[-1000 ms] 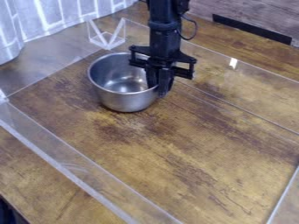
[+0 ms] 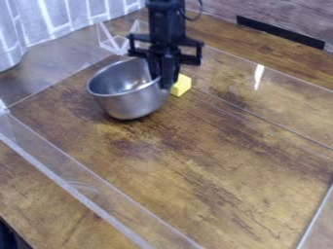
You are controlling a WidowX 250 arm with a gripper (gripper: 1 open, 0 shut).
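A steel bowl (image 2: 120, 95) hangs tilted from my gripper just above the wooden table (image 2: 196, 175), left of centre. My black gripper (image 2: 166, 76) comes down from the top centre at the bowl's right rim. Its fingertips are dark and small, but they are holding on to the rim. A yellow block (image 2: 181, 85) lies just right of the bowl, behind the gripper.
A clear plastic object (image 2: 112, 39) stands at the back left, beside a pale curtain. The table's front and right are clear. Clear strips or edges run along the left and lower right.
The gripper and the bowl have moved a little to the left and up, uncovering the yellow block on the right.
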